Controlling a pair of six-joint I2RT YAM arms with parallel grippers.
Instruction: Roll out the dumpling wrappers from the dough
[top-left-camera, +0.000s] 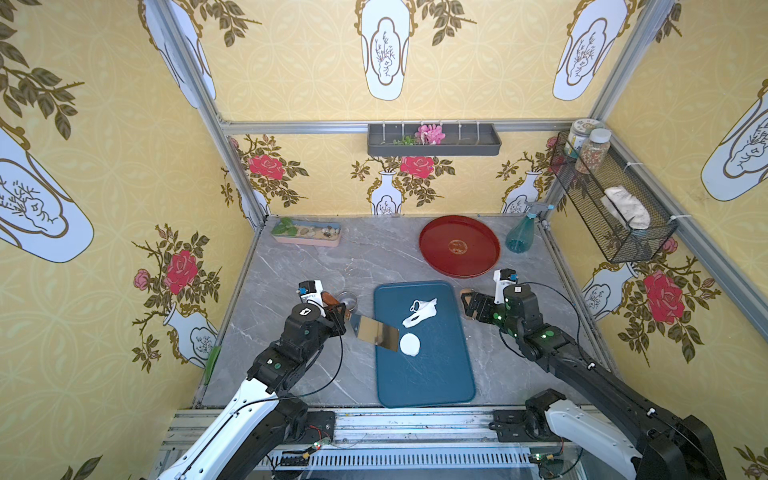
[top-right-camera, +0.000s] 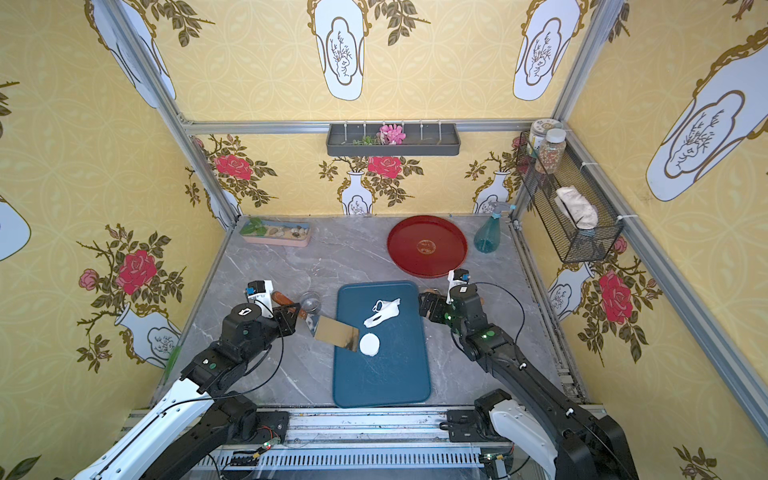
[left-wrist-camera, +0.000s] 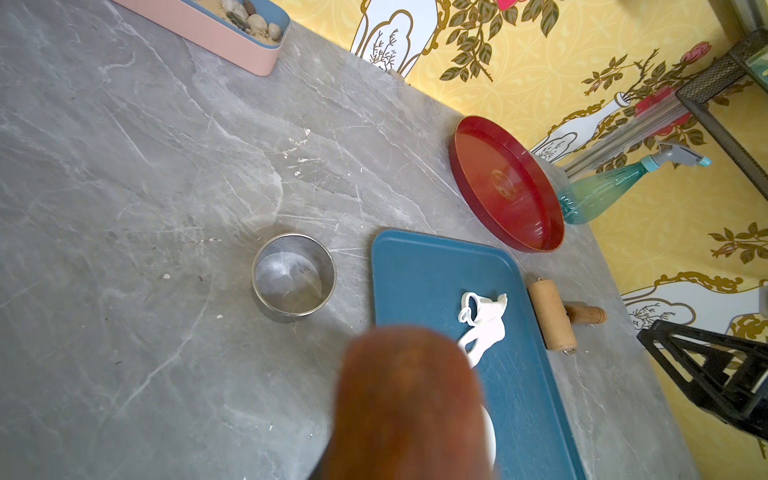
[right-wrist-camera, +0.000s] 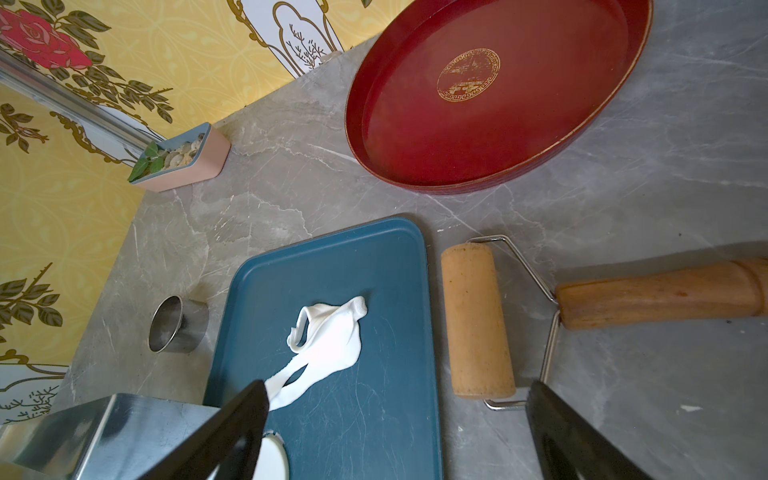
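A wooden-handled blade (top-left-camera: 376, 332) is gripped by my left gripper (top-left-camera: 337, 316), left of the blue tray (top-left-camera: 424, 380). Its flat metal end reaches over the tray's left edge. Just right of that end lies a round white dough wrapper (top-left-camera: 409, 345). Above the wrapper, white dough scraps (right-wrist-camera: 332, 340) lie crumpled with holes through them. In the left wrist view the brown handle (left-wrist-camera: 408, 400) hides part of the tray and wrapper. My right gripper stands open, empty, near the rolling pin (right-wrist-camera: 477, 320), which lies beside the tray on its right.
A metal ring cutter (left-wrist-camera: 294, 273) stands on the counter left of the tray. Behind are a round red tray (top-left-camera: 458, 246), a spray bottle (top-left-camera: 520, 233) and a pink planter (top-left-camera: 307, 233). The counter between planter and red tray is clear.
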